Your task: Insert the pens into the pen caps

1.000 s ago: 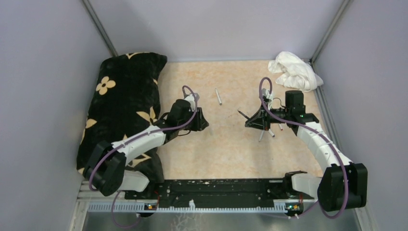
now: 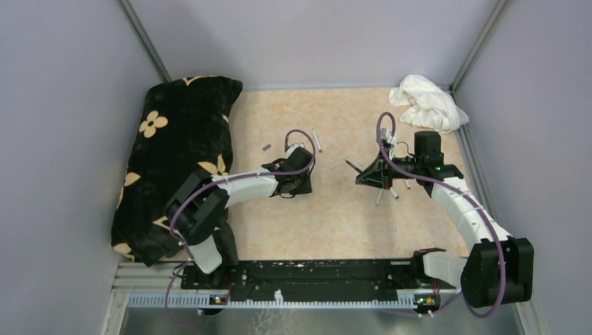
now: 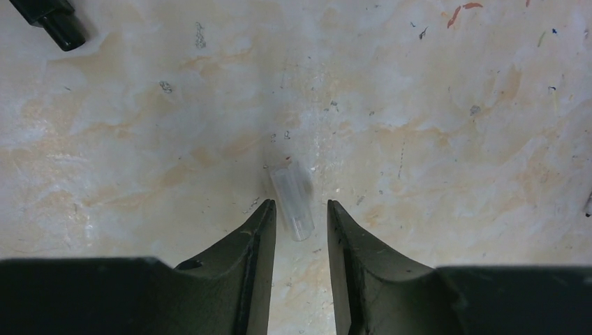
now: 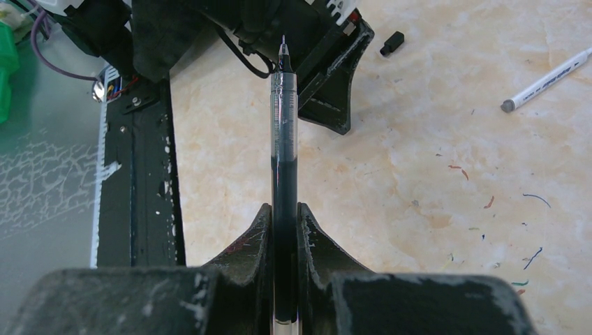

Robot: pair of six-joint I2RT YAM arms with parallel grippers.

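Observation:
A clear pen cap [image 3: 297, 206] lies on the table; my left gripper hovers over it, part open, one finger on either side, pointing down. In the top view the left gripper hides that cap. My right gripper is shut on a black pen [image 4: 284, 118], which it holds with the tip pointing away, toward the left arm. A white marker [image 2: 317, 139] lies at the middle back, and a small black cap [image 4: 391, 43] lies left of it.
More pens [image 2: 394, 193] lie by the right gripper. A dark patterned cushion [image 2: 165, 160] fills the left side, a white cloth [image 2: 426, 105] the back right. The front middle of the table [image 2: 328, 230] is clear.
My left arm has swung right, its gripper now over the spot where the clear cap showed in the top view. The right arm has stayed still.

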